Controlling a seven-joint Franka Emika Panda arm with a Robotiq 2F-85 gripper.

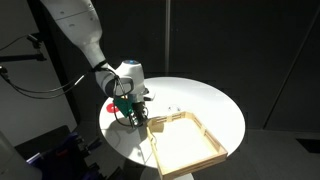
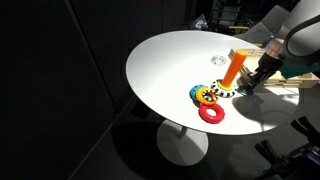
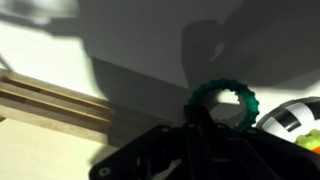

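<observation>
A teal ring with a bumpy edge shows in the wrist view, its near left rim between the dark fingers of my gripper. My gripper is shut on that rim. In exterior view 2 my gripper is low over the table, beside an orange post on a black-and-white base. Much of the ring is hidden there by the arm. From exterior view 1 the fingertips are hard to make out against the arm.
A shallow wooden box stands by the arm at the table's edge. A red ring and a yellow-orange ring lie near the post, with a blue ring next to them. Much of the white round table is clear.
</observation>
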